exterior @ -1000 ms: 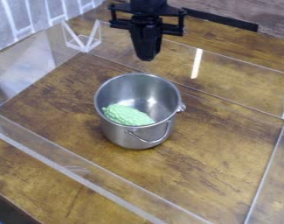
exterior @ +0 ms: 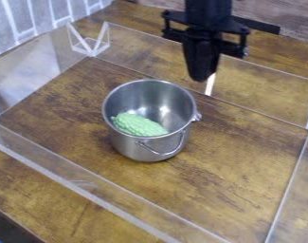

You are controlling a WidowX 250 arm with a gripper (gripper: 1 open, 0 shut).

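Note:
A steel pot [exterior: 169, 142] with a wire handle stands in the middle of the wooden table. Inside it lies a pale green, bumpy oblong object [exterior: 138, 125]. My dark gripper [exterior: 202, 74] hangs in the air above and behind the pot, to its upper right, apart from it. It looks shut, with nothing visible between its fingers.
Clear plastic walls [exterior: 55, 168] border the wooden surface [exterior: 233, 178]. A white slatted panel is at the top left. The surface to the right of the pot and at the left is bare.
My gripper has moved to the right and somewhat downward in the view over the last second. The pot and the green object have stayed where they were.

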